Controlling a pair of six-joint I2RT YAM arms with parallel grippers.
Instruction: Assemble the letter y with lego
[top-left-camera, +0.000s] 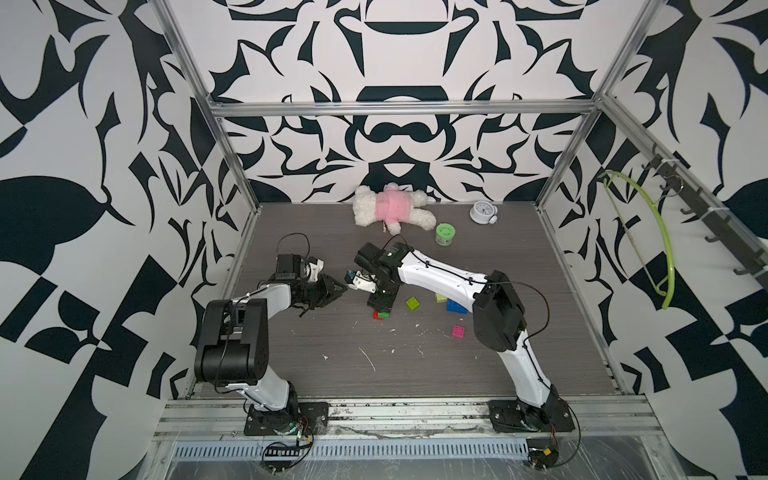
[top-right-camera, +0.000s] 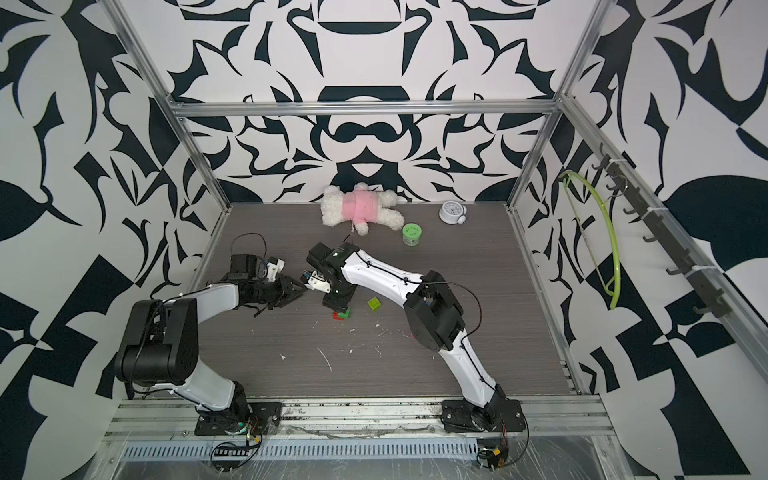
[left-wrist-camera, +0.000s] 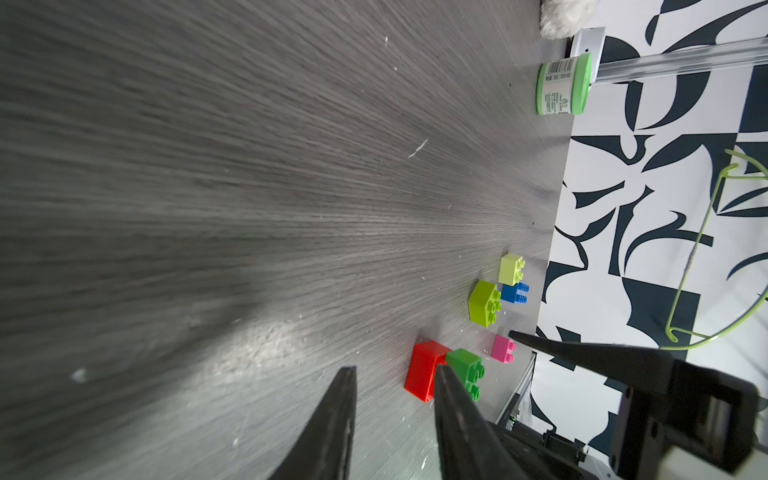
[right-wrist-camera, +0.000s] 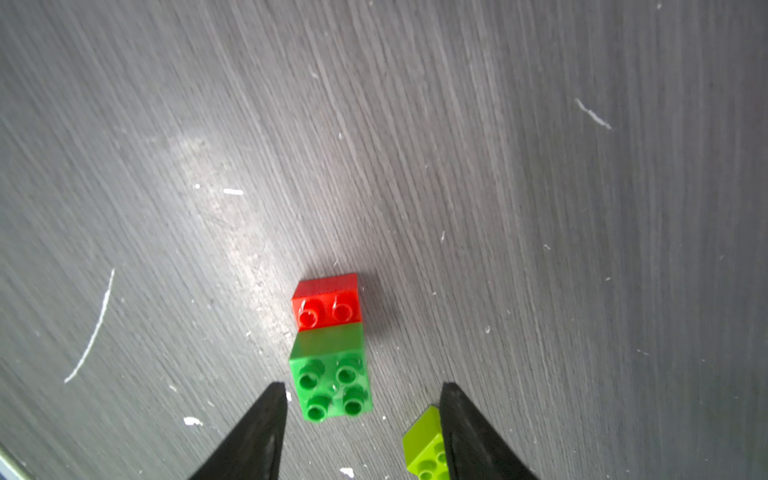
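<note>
A green brick sits offset on a red brick, both resting on the table. My right gripper is above that pair, open, its fingers apart on either side with nothing gripped. In the top left view, my left gripper hovers to the left of the right one. Its fingers are parted, with table and part of the red brick visible between them in the left wrist view. Just right of the pair lies a lime brick. Farther right are a pale yellow brick, a blue brick and a pink brick.
The two grippers are close together near mid-table. Along the back lie a pink-and-white plush toy, a green-lidded jar and a white clock-like object. Front table space is bare apart from white scratches and specks.
</note>
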